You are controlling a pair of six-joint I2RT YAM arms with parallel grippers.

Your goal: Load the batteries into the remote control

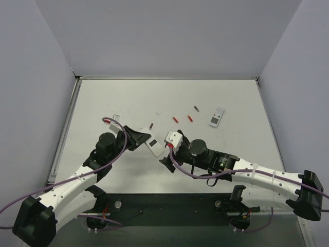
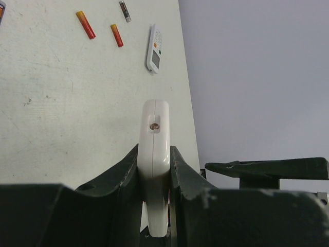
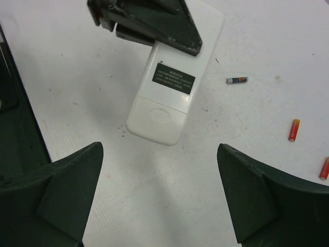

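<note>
A white remote hangs above the table with its back up, and my left gripper is shut on it. In the right wrist view the back of this remote shows a dark label, and a battery cover sits at its near end. My right gripper faces that end with its fingers well apart, nothing between the tips. Loose on the table lie two orange-red batteries, one left of the other, and two darker ones, one at the back and one near the left gripper.
A second white remote lies face up at the right of the table, keys and screen showing. The table is bare at the back left. Grey walls close in the sides and back.
</note>
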